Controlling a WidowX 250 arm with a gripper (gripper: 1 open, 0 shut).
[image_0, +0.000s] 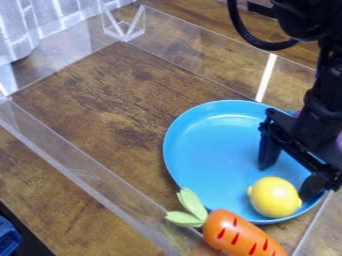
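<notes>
A yellow lemon (274, 197) lies in the blue plate (201, 150) at the lower right. My black gripper (290, 167) hangs over the plate's right part, just above the lemon, open, with its fingers apart and nothing held between them. An orange toy carrot (242, 237) with pale green leaves lies outside the plate at its lower edge.
Clear plastic walls border the wooden surface (100, 105). A white cloth with a brick pattern hangs at the top left, and a dark blue object (8, 238) sits at the lower left. The wood left of the plate is bare.
</notes>
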